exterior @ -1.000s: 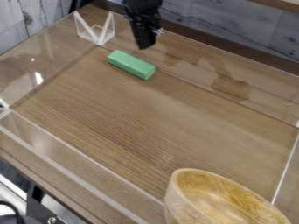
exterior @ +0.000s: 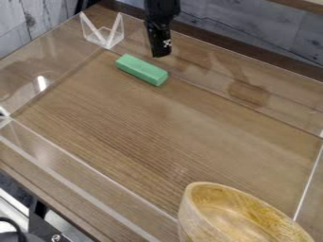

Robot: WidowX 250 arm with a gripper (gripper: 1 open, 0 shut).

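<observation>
My black gripper (exterior: 161, 43) hangs at the top centre, over the back of the wooden table (exterior: 151, 151); whether it is open or shut is too small to tell. A green block (exterior: 143, 69) lies on the table below and slightly left of it, apart from it. A clear plastic V-shaped corner piece is at the back left of the gripper.
A large yellow bowl-like container (exterior: 214, 213) sits at the front right, cut off by the frame. The middle and back right of the table are clear. The table's edge shows at the lower left, with dark cables beyond it.
My gripper has shifted slightly to the right and down in the view over the last second. The green block and container have stayed where they were.
</observation>
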